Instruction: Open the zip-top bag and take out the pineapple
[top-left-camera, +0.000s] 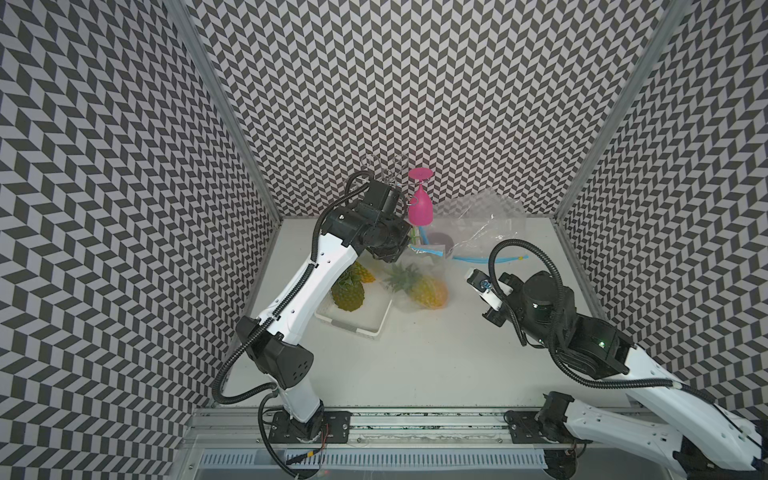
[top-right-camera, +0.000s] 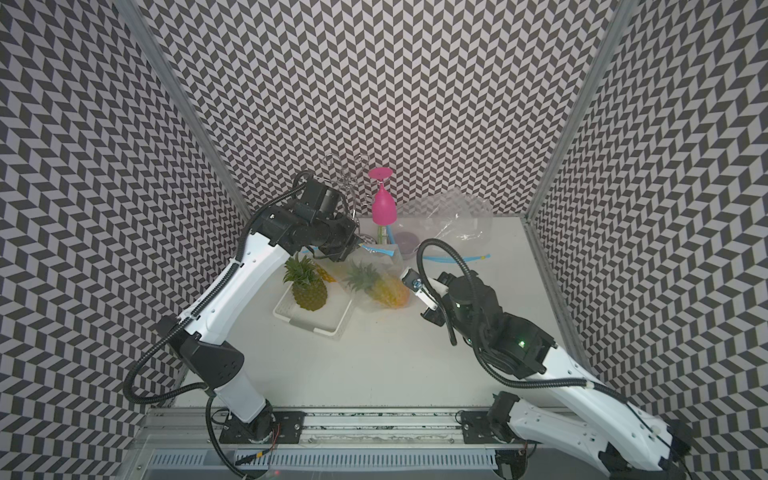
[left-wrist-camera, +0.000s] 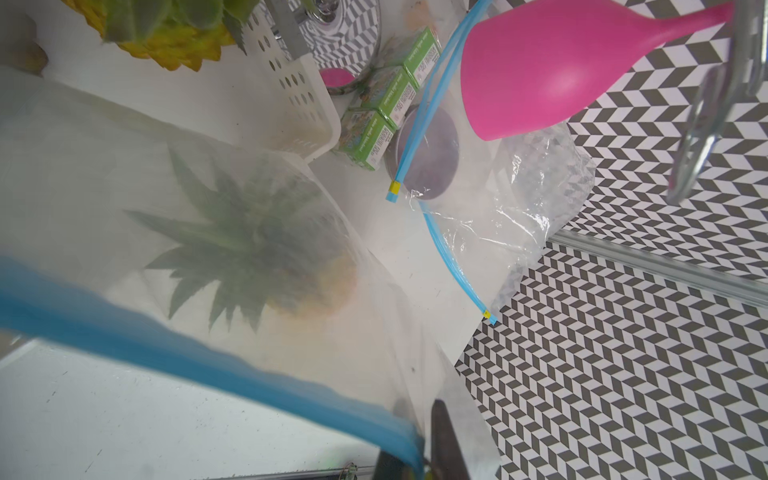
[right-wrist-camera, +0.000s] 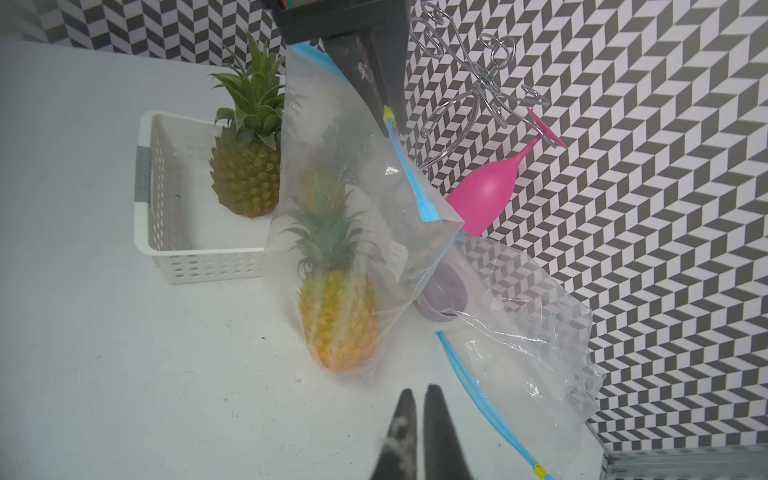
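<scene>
A clear zip top bag hangs from my left gripper, which is shut on its blue zip edge at a corner. By those fingertips shows the yellow slider. Inside the bag is a pineapple, leaves up, its orange base low; whether it touches the table I cannot tell. To the right of the bag, my right gripper stands apart from it with a narrow gap between its fingers and nothing in it. Whether the zip is open is unclear.
Left of the bag, a white basket holds two more pineapples. Behind stand an upside-down pink goblet, a metal rack, a purple cup, green boxes and a second clear bag. The front table is bare.
</scene>
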